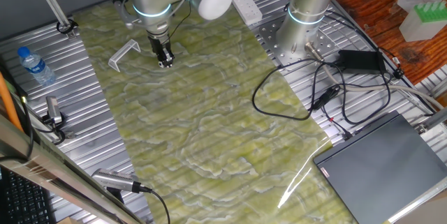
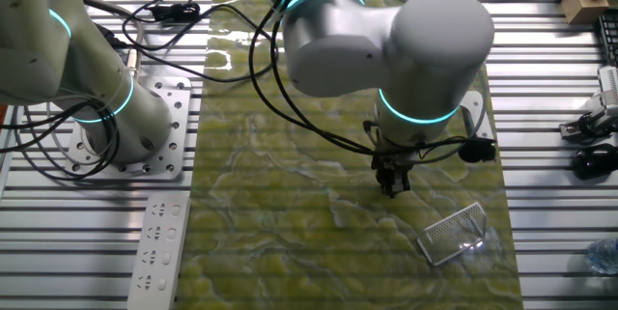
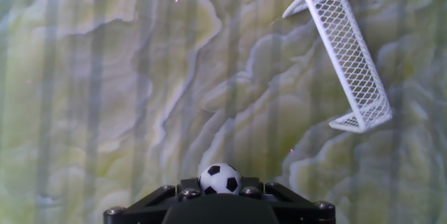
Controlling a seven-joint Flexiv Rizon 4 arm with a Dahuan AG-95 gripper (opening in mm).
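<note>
A small black-and-white soccer ball (image 3: 220, 177) shows at the bottom of the wrist view, with a black finger touching each side of it. My gripper (image 1: 165, 63) appears shut on it, low over the green marbled mat; whether the ball touches the mat is not clear. In the exterior views the ball is too small or hidden to make out. A white toy goal with a mesh net (image 3: 347, 53) stands a short way off, at the upper right of the wrist view. In exterior view 1 this goal (image 1: 124, 54) is just left of my gripper.
Clear mat (image 1: 202, 133) stretches over most of the table. A power strip (image 2: 159, 252) and the base of my own arm (image 1: 304, 18) stand beside it. Black cables (image 1: 279, 116) loop over the mat's right edge near a closed laptop (image 1: 387, 172). A water bottle (image 1: 36, 67) lies at left.
</note>
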